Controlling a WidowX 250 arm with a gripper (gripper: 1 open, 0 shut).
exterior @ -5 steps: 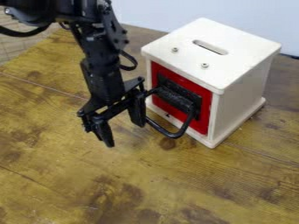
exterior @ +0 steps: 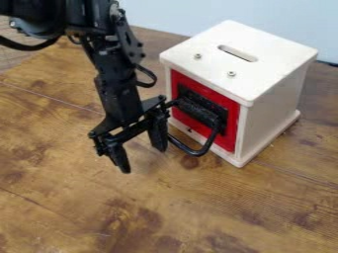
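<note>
My black gripper (exterior: 138, 148) hangs low over the wooden floor, left of a white wooden box (exterior: 258, 69). Its two fingers stand apart with nothing visible between them. The box has a red front panel (exterior: 224, 138) with a black mechanism (exterior: 201, 111) mounted on it. A black looped cable or handle (exterior: 199, 150) curves out from that panel toward my gripper; whether it touches the right finger is hard to tell.
The box has a slot (exterior: 236, 53) and two screws on top. Bare wooden surface (exterior: 132, 217) is clear in front and to the left. A pale wall runs along the back.
My gripper has shifted very slightly right and down over the last second. The box stands where it was.
</note>
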